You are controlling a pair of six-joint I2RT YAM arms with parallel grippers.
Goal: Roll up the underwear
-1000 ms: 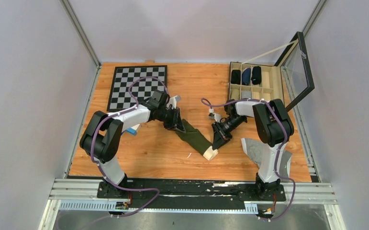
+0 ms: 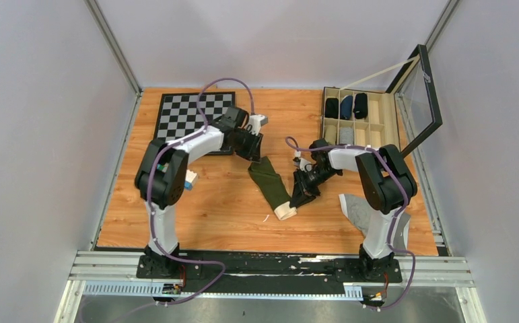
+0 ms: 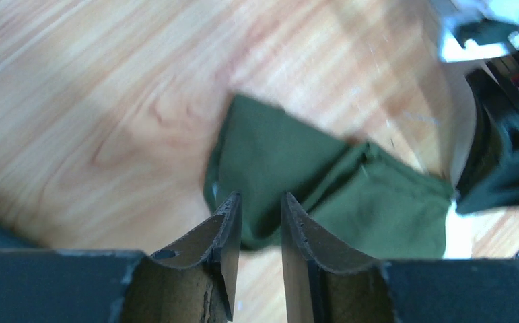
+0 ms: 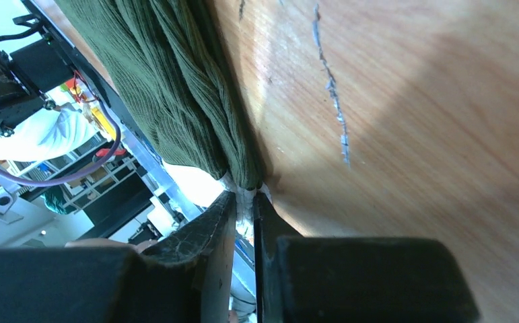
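Observation:
The dark green underwear (image 2: 268, 182) lies in a long folded strip, white waistband (image 2: 285, 210) toward the front of the table. My left gripper hangs above its rear end, fingers apart with nothing visibly held; the left wrist view is blurred. My right gripper is at the waistband end, its fingertips close together on the white band, where the green fabric (image 4: 182, 81) bunches.
A checkerboard (image 2: 182, 111) is at back left, a small white-blue object (image 2: 190, 180) by the left arm. An open compartment box (image 2: 375, 114) with dark rolls is at back right, grey cloth (image 2: 357, 212) at front right. Front centre-left is clear.
My left gripper has moved toward the back and risen from the green underwear. My right gripper and the waistband end have shifted slightly left, and the green rear end slightly toward the back.

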